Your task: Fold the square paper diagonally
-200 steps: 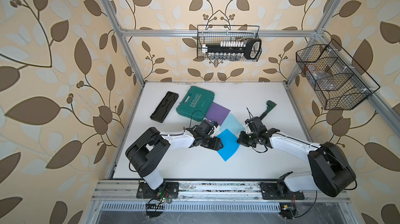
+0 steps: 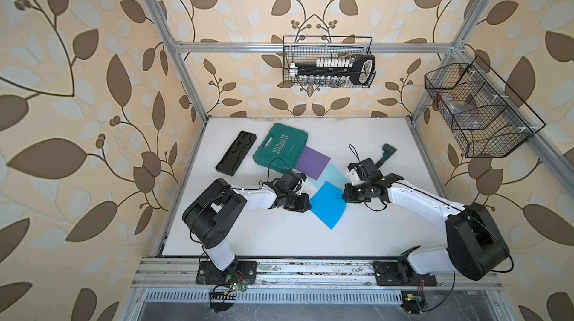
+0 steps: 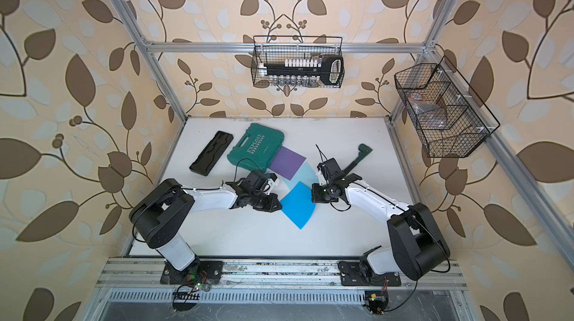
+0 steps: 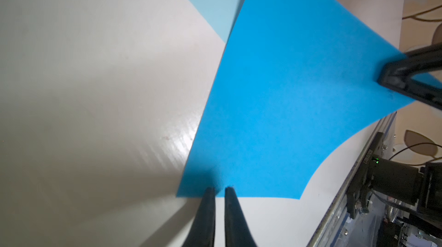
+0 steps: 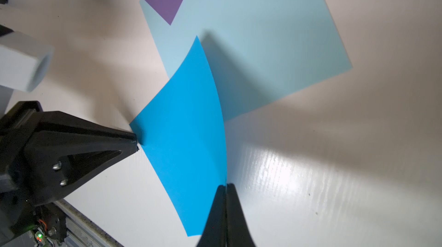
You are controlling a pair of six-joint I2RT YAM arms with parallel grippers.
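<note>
The bright blue square paper (image 2: 327, 204) lies between both grippers, its right part raised and bowed in the wrist views. My left gripper is shut at the paper's left edge, its fingertips over that edge; whether paper is between them is unclear. My right gripper is shut on the paper's raised right edge, which meets its fingertips. Underneath and behind lies a light-blue sheet (image 5: 276, 44), partly covered by the blue one.
A purple sheet (image 2: 312, 161), a green case (image 2: 281, 146) and a black case (image 2: 235, 151) lie at the back left. A dark-green tool (image 2: 387, 153) lies at the back right. The front table (image 2: 287, 237) is mostly clear.
Over the last second the blue paper and my right gripper shifted slightly, the gripper a little upward in view. My left gripper moved back from over the paper to its left edge.
</note>
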